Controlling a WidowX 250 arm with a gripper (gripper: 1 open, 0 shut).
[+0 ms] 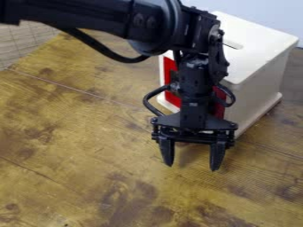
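My black gripper point(192, 152) points down over the wooden floor, its two fingers spread apart with nothing visible between them. Behind it stands a white box point(256, 62) with a red front panel point(171, 71), largely hidden by my arm and wrist.
Bare wooden floor point(71, 160) fills the left and foreground, with a thin seam running across its left part. A pale mat or tile edge point(18, 40) shows at the upper left, and a pale wall is behind the box at upper right.
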